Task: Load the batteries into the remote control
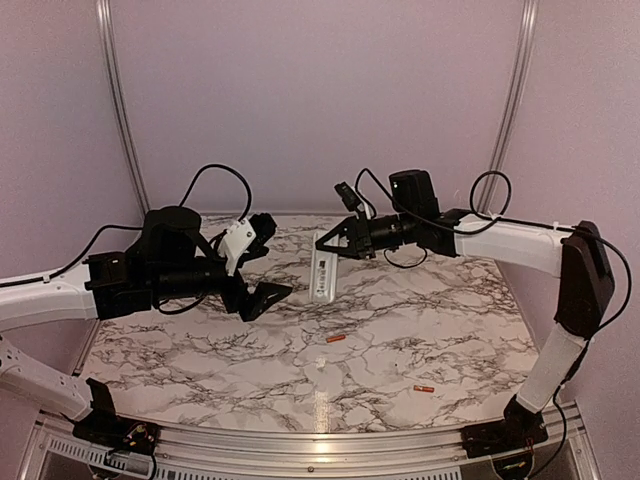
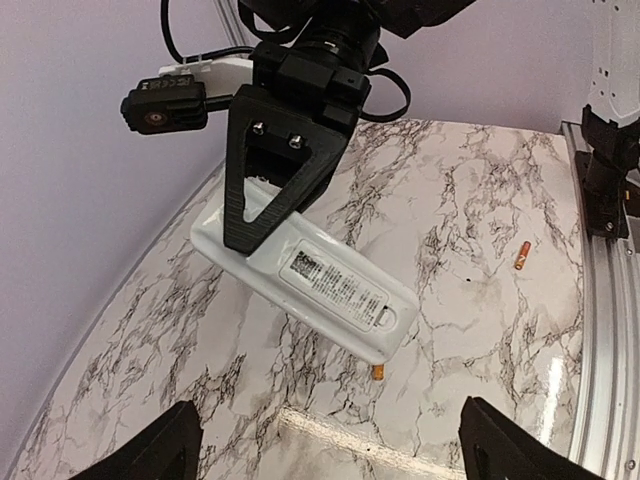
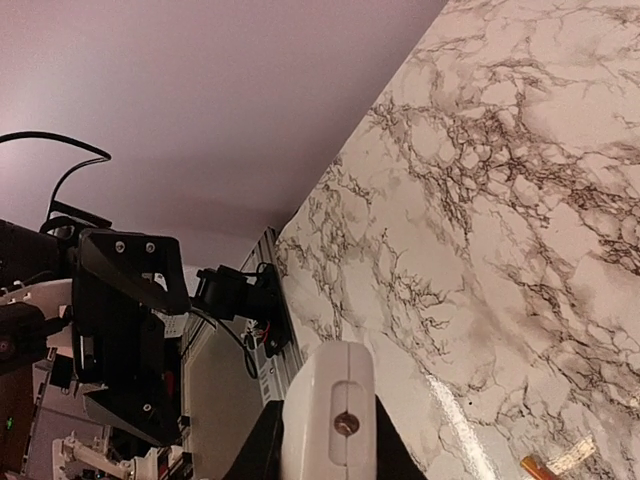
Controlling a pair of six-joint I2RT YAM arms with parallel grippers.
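Observation:
The white remote control (image 1: 323, 275) hangs in the air over the table's middle, with my right gripper (image 1: 330, 240) shut on its upper end; in the left wrist view its labelled face (image 2: 330, 290) shows. My left gripper (image 1: 262, 300) is open, apart from the remote on its right, with nothing between its fingertips. Two small orange batteries lie on the marble table: one near the middle (image 1: 335, 338), the other at the front right (image 1: 424, 389). In the right wrist view the remote's end (image 3: 330, 410) is close up.
The marble table (image 1: 180, 360) is otherwise clear. Pink walls enclose its back and sides, and a metal rail (image 1: 250, 440) runs along the front edge.

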